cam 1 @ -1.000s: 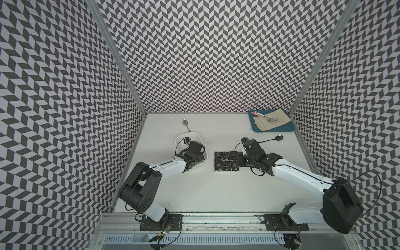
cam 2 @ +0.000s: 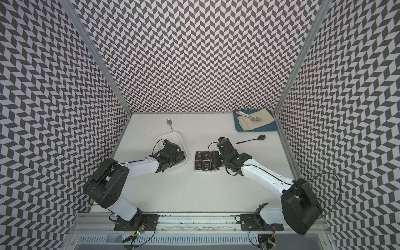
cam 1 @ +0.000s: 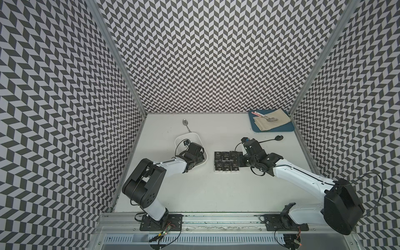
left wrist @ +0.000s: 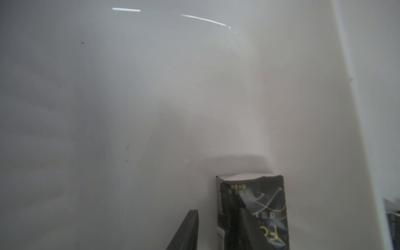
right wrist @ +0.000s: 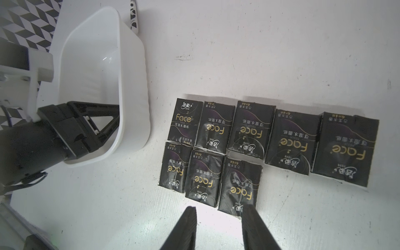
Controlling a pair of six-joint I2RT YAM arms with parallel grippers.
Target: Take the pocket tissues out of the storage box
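Observation:
Inside the white storage box (cam 1: pixel 189 135), a black pocket tissue pack (left wrist: pixel 266 208) lies against the wall on the right of the left wrist view. My left gripper is reaching down into the box, its fingertips apart. One finger (left wrist: pixel 246 229) overlaps the pack in that view and the other stands beyond its left edge; whether they touch it, I cannot tell. On the table right of the box, several black tissue packs (right wrist: pixel 252 129) lie in two rows. Above these hangs my right gripper, fingers apart, holding nothing.
At the back right is a blue tray (cam 1: pixel 256 126) with a beige cloth (cam 1: pixel 283 118). A black spoon (cam 1: pixel 278 138) rests in front of it, and a silver spoon (cam 1: pixel 185 122) behind the box. The table's front strip is clear between the arms.
The left arm has shifted slightly, its gripper a little lower and nearer the front within the box. My right arm and the packs on the table look almost unchanged.

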